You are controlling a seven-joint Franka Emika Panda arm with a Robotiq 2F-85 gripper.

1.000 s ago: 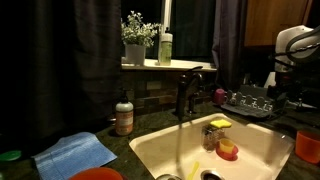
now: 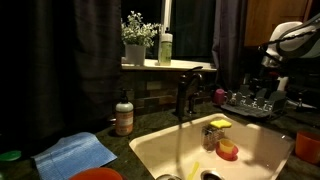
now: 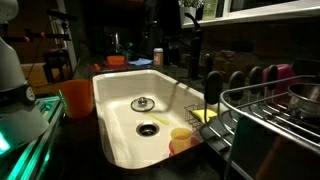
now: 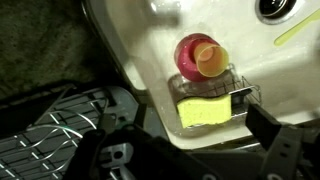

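Observation:
In the wrist view my gripper stands open above the sink's edge, its two dark fingers wide apart with nothing gripped. Between and beyond them, a yellow sponge (image 4: 204, 111) lies in a wire holder (image 4: 238, 86) by the sink wall. A red cup or bowl (image 4: 184, 58) with a yellow-orange cup (image 4: 211, 60) at it sits in the white sink (image 4: 150, 50). Exterior view 1 has the white arm (image 2: 297, 42) at upper right; the gripper there is dark and hard to make out.
A wire dish rack (image 3: 265, 108) with a metal pot (image 3: 305, 99) stands beside the sink. The black faucet (image 2: 184, 92) rises behind it. A drain (image 4: 275, 8) and a yellow utensil (image 4: 297, 27) are in the basin. A soap bottle (image 2: 124, 115) and blue cloth (image 2: 74, 155) occupy the counter.
In exterior view 1 the arm at upper right has changed its pose, its dark end shifting somewhat to the left. The sink items stay in place.

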